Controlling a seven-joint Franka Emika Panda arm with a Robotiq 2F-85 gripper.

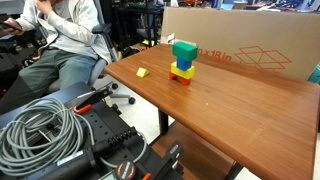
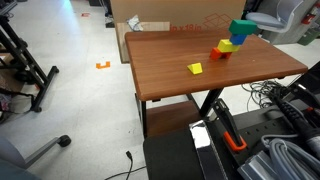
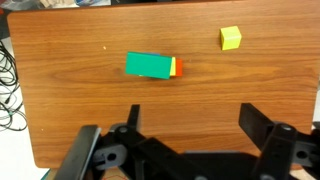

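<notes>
A stack of blocks stands on the wooden table: a green block [image 1: 184, 50] on top, a blue block [image 1: 184, 62] below it, then a yellow block [image 1: 182, 71] and red blocks [image 1: 180, 80] at the base. From above, the wrist view shows the green block [image 3: 148, 65] covering most of the stack, with a bit of red [image 3: 177, 66] at its right side. High over the table, my gripper is wide open and empty. Neither exterior view has the gripper in it.
One small yellow block [image 3: 230, 38] lies alone on the table [image 1: 240, 110], apart from the stack. A cardboard panel [image 1: 240, 40] stands along the table's far side. Most of the tabletop is bare. A person [image 1: 65, 40] sits beyond the table's left end.
</notes>
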